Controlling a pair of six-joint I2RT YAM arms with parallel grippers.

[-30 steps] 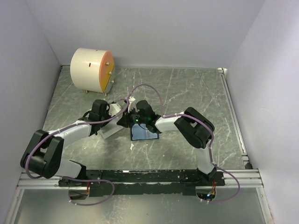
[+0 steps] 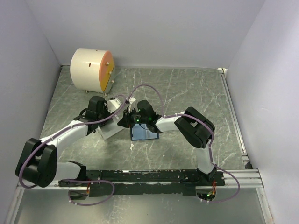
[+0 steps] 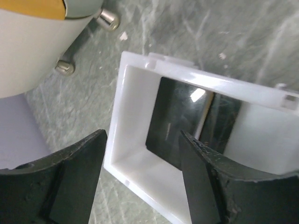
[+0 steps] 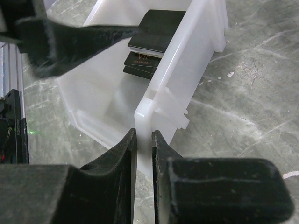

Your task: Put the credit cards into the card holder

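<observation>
The white card holder (image 4: 107,84) sits on the left half of the table, with dark cards (image 4: 159,28) stacked inside it. The right wrist view shows my right gripper closed on the holder's rim at a corner. My left gripper is part open over the holder; in its view the dark cards (image 3: 170,121) lie between white walls beyond its fingertips, and nothing is seen held. In the top view both grippers largely hide the holder.
A cream drum-shaped object (image 2: 86,70) with a coloured front stands behind the holder at back left. A blue rectangular object with a dark rim lies under the right arm. The table's right half is clear.
My left arm has shifted a little leftward, away from the holder's middle. The right arm has stayed in place.
</observation>
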